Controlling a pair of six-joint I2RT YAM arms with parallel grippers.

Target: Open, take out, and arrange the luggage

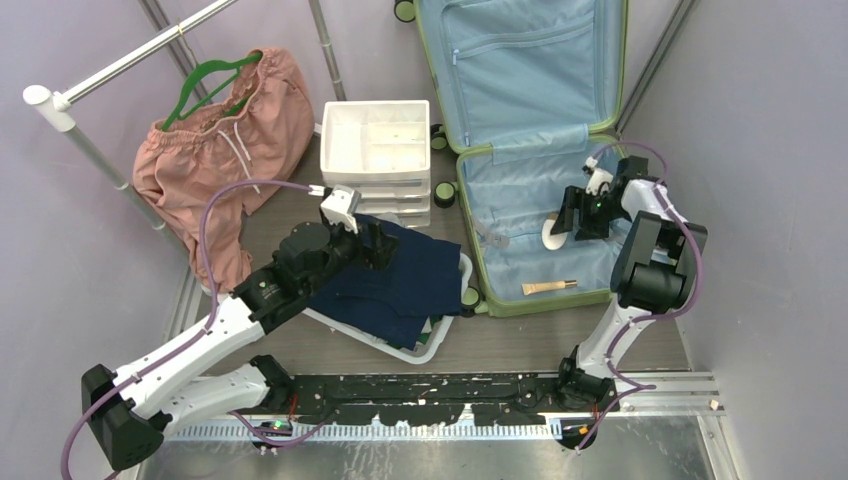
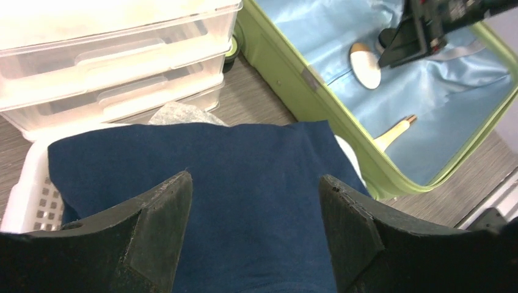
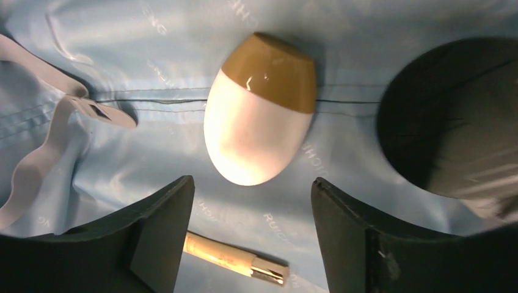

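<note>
The green suitcase [image 1: 485, 295] lies open at the right with a blue lining. Inside, a white object with a brown end [image 3: 256, 128] lies just beyond the fingertips of my open right gripper. A tan tube [image 1: 545, 286] lies near the case's front edge. A dark round item [image 3: 446, 116], partly blurred, sits at the right in the right wrist view. My left gripper is open over dark navy clothing [image 2: 232, 159] piled in a white basket [image 2: 40, 165], with nothing between its fingers.
Clear stacked drawers [image 1: 375, 140] stand behind the basket. A pink drawstring garment [image 1: 255, 120] hangs on a green hanger on the rail at the back left. Walls bound both sides.
</note>
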